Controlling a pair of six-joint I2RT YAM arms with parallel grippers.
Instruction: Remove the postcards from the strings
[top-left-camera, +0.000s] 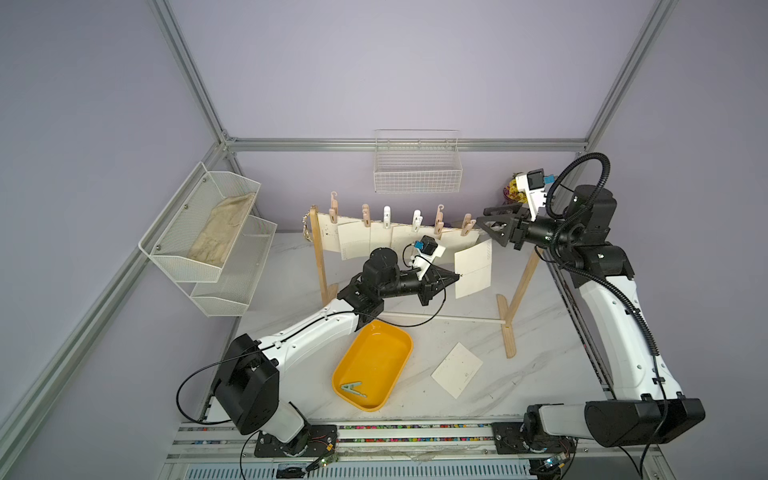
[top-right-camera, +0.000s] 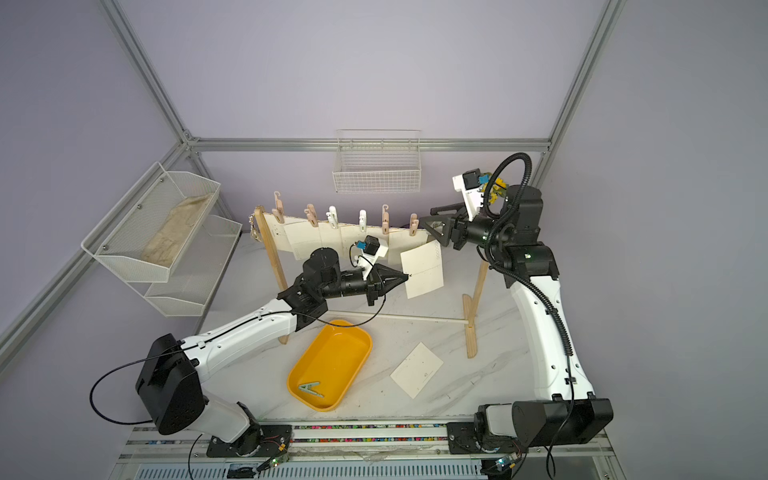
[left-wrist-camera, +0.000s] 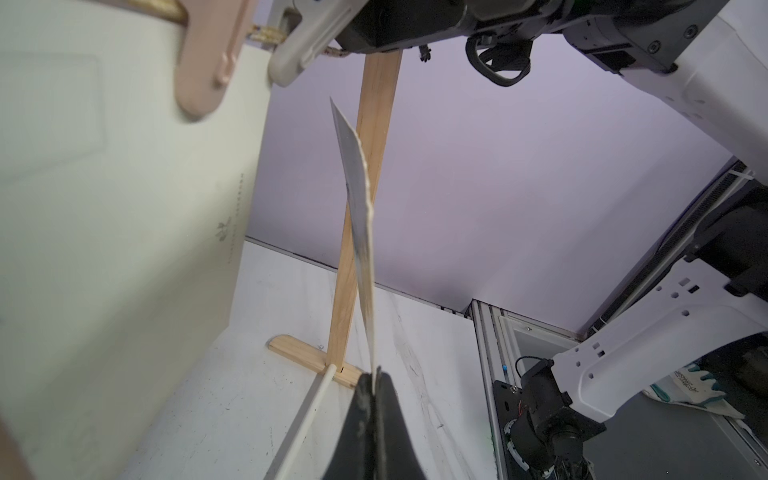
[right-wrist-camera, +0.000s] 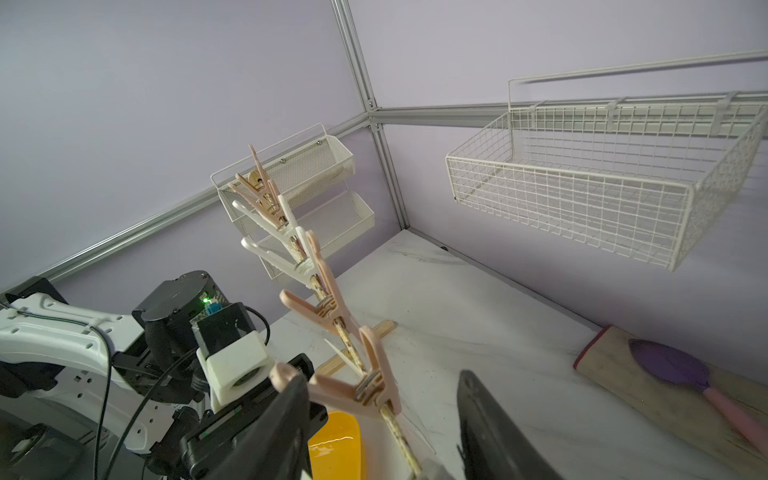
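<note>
White postcards (top-left-camera: 355, 238) hang from a string on a wooden stand, held by pink and white clips (top-left-camera: 386, 214). My left gripper, in front of the row, is shut on a thin postcard (left-wrist-camera: 357, 216), held at its edge and separate from the hanging ones. My right gripper is at the right end of the string, above the last clips, its fingers apart. A pink clip (right-wrist-camera: 364, 384) on the string lies between and ahead of them. Another postcard (top-left-camera: 457, 369) lies flat on the table.
A yellow tray (top-left-camera: 372, 366) holding a green clip sits below the stand. An empty wire basket (top-left-camera: 417, 179) hangs on the back wall; white shelves (top-left-camera: 185, 266) are at the left. The table's front right is mostly clear.
</note>
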